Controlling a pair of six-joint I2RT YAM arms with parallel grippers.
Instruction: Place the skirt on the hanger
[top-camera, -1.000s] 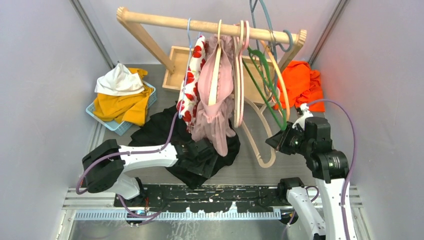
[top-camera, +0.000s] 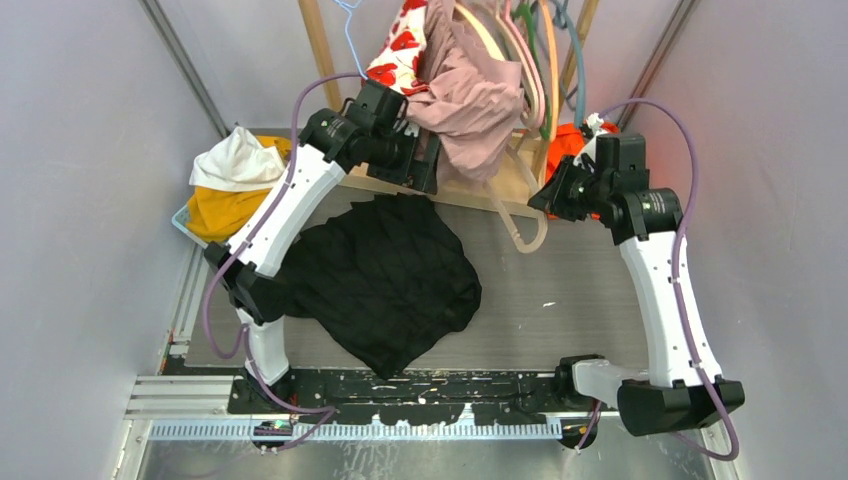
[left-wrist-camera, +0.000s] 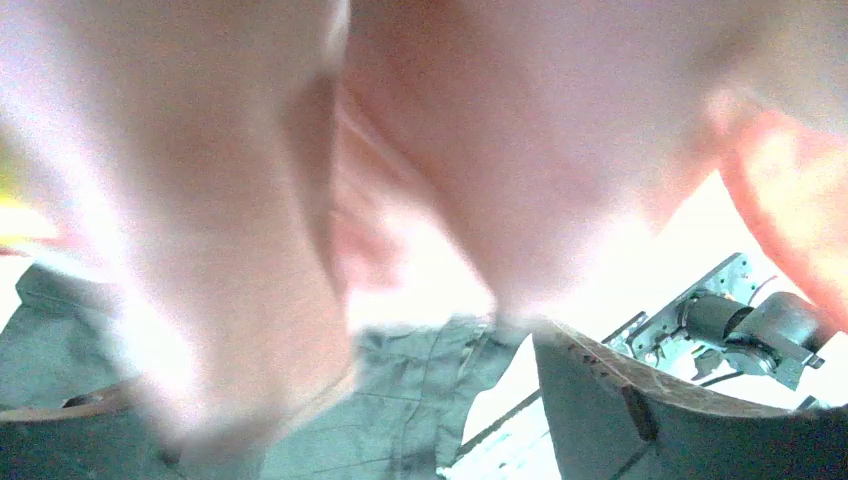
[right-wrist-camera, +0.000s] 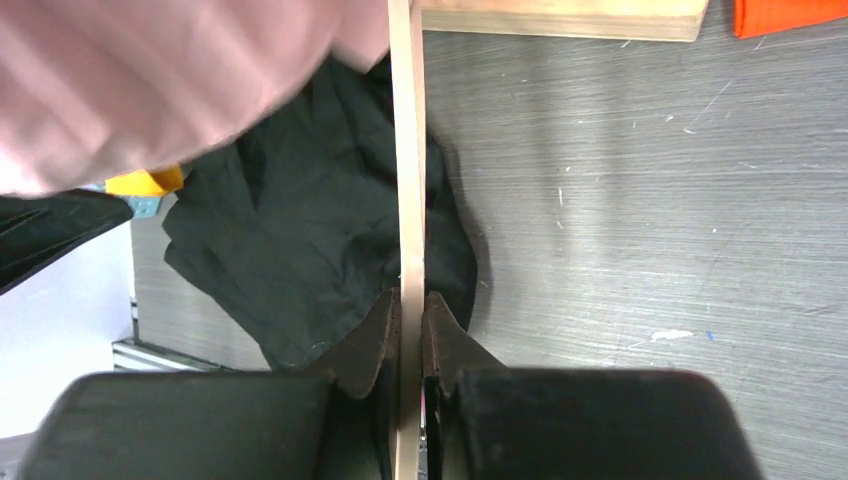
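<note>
A black cloth, likely the skirt (top-camera: 385, 275), lies spread on the floor between the arms. My right gripper (top-camera: 540, 205) is shut on a beige wooden hanger (top-camera: 527, 240); in the right wrist view the thin hanger (right-wrist-camera: 411, 200) runs between its fingers. My left gripper (top-camera: 425, 172) is raised away from the black cloth, against the hanging pink garment (top-camera: 480, 125). Its fingers (left-wrist-camera: 640, 400) stand wide apart in the left wrist view, where blurred pink fabric (left-wrist-camera: 560, 150) fills much of the picture. No hold on that fabric shows.
The wooden rack's base (top-camera: 465, 197) stands behind the black cloth; its top bar is out of view. A red-and-white garment (top-camera: 400, 55) and several hangers crowd the top. Left is a basket with yellow cloth (top-camera: 215, 212) and white cloth (top-camera: 238, 160); an orange cloth (top-camera: 562, 145) lies behind my right gripper.
My left gripper has risen from the black cloth toward the rack. The rack's bar has tipped and left the top view, with its clothes and hangers swung upward. My right gripper keeps its hanger.
</note>
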